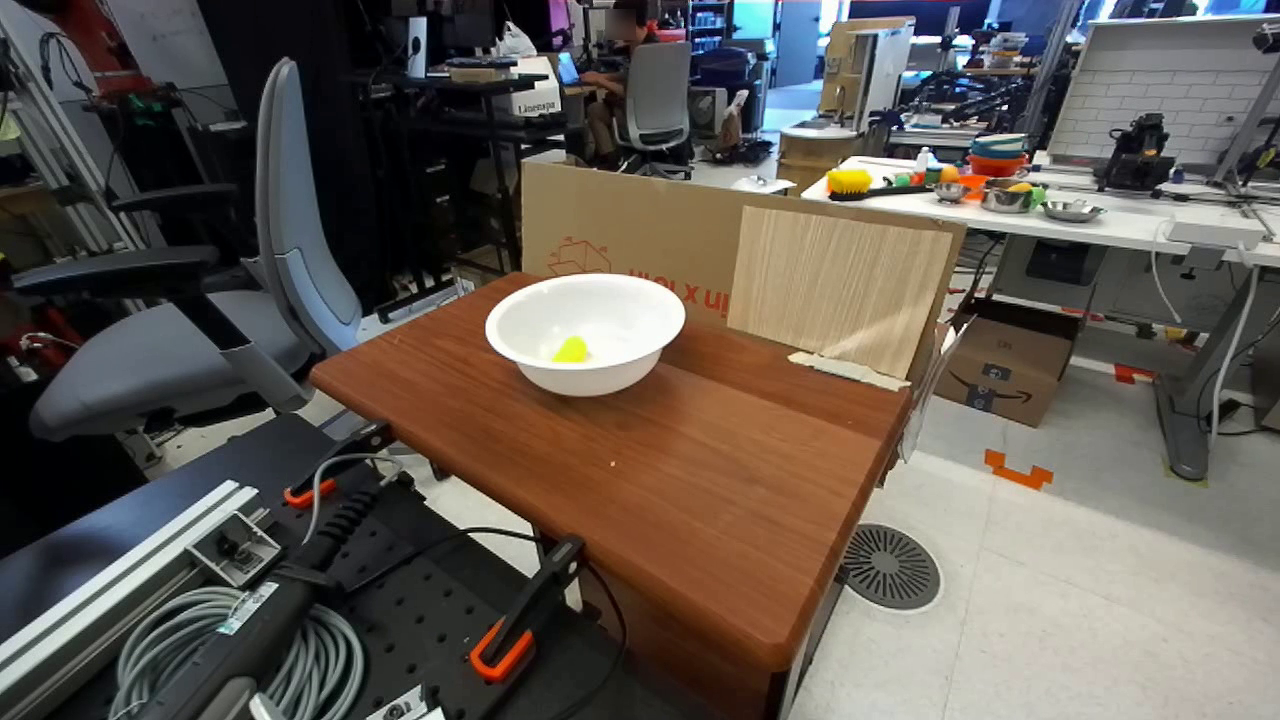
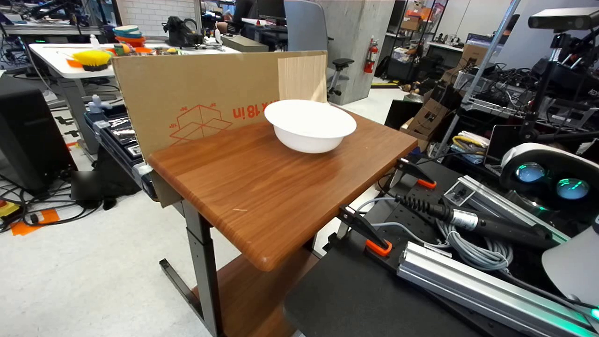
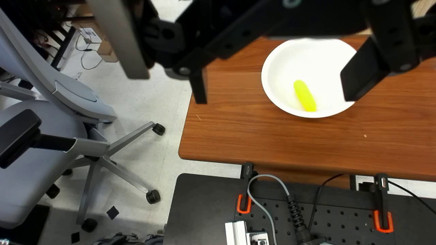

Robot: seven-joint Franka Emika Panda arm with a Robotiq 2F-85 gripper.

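A white bowl [image 1: 546, 314] rests upright on the brown wooden table [image 1: 672, 480], toward its far left in exterior view 1. Inside it lies a small bright yellow oblong object [image 3: 305, 96], seen whole in the wrist view; in exterior view 2 the near wall of the bowl [image 2: 310, 140] hides it. My gripper is open, its dark fingers wide apart in the wrist view. Between and beyond them I see the bowl [image 3: 282, 104] on the table below, and no object is held. Neither exterior view shows the gripper.
A cardboard sheet [image 2: 196, 95] stands along the table's back edge, with a pale wood-grain panel [image 1: 840, 288] against it. Clamps [image 1: 528, 612] grip the front edge beside a black pegboard [image 3: 335, 220]. The tabletop is clear apart from the bowl. A grey chair [image 1: 216, 354] stands nearby.
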